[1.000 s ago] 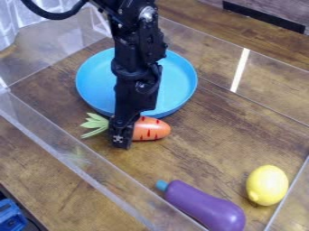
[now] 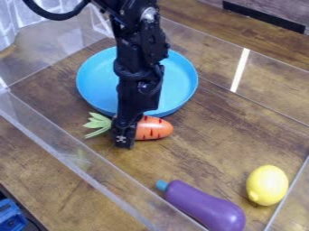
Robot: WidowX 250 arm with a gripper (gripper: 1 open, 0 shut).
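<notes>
My black gripper (image 2: 126, 131) reaches down over an orange toy carrot (image 2: 154, 129) with green leaves (image 2: 98, 124), lying on the wooden surface in front of a blue plate (image 2: 178, 85). The fingertips sit at the carrot's leafy end and partly hide it. The fingers are dark and overlapping, so whether they grip it is unclear.
A purple eggplant (image 2: 203, 205) lies at the lower right, with a yellow lemon (image 2: 266, 184) near it. Clear plastic walls edge the area. The wood to the right of the plate is bare. A blue object (image 2: 10, 217) is at the lower left corner.
</notes>
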